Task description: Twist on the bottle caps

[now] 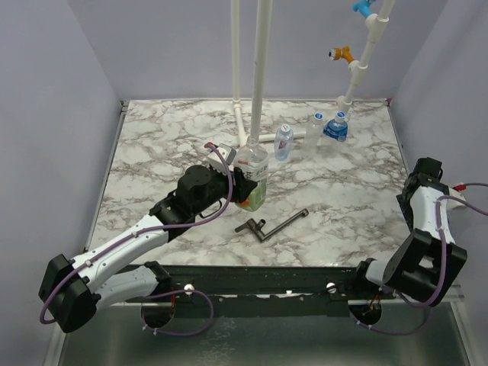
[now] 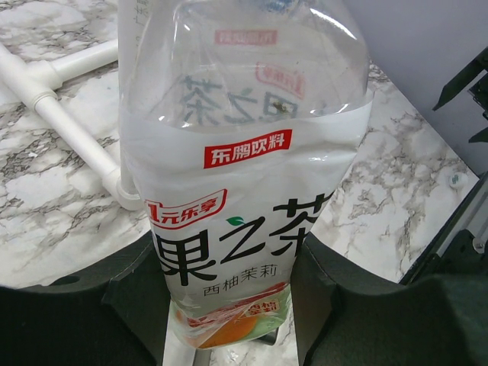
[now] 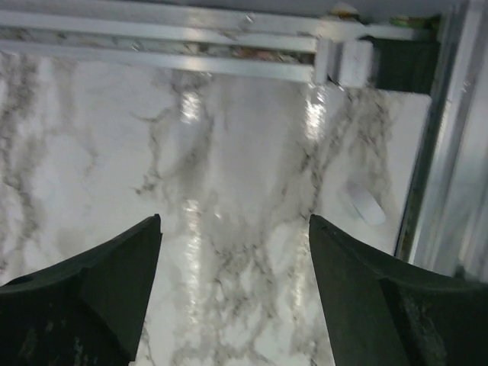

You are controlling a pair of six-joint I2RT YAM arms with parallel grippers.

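Note:
My left gripper point(image 1: 238, 185) is shut on a large plastic bottle point(image 1: 252, 169) with a white Chinese label and an orange-green lower part, held at the middle of the workspace; it fills much of the left wrist view. Three smaller bottles stand at the back: a clear one point(image 1: 282, 142), another clear one point(image 1: 313, 134) and a blue-labelled one point(image 1: 335, 130). My right gripper is at the far right edge, open, with only blurred marble and a metal rail below it.
White pipes point(image 1: 259, 61) and a valve pipe point(image 1: 366, 61) rise at the back. A metal fitting point(image 1: 278, 227) lies at the front middle. The left of the marble top point(image 1: 145, 137) is clear.

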